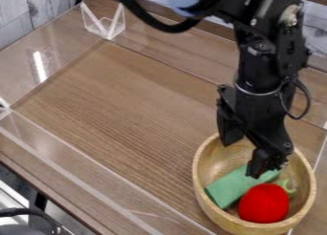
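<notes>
A tan bowl point(207, 162) sits at the lower right of the camera view, holding a red ball point(265, 204) and a green object point(228, 189). The black gripper point(250, 141) hangs over the back part of the bowl, its fingers open, one at the left near the rim and one reaching lower on the right above the bowl's contents. Nothing shows held between them.
A wide bare wooden table point(102, 105) fills the left and middle. A clear plastic object point(105, 19) stands at the top left. The arm covers much of the upper right.
</notes>
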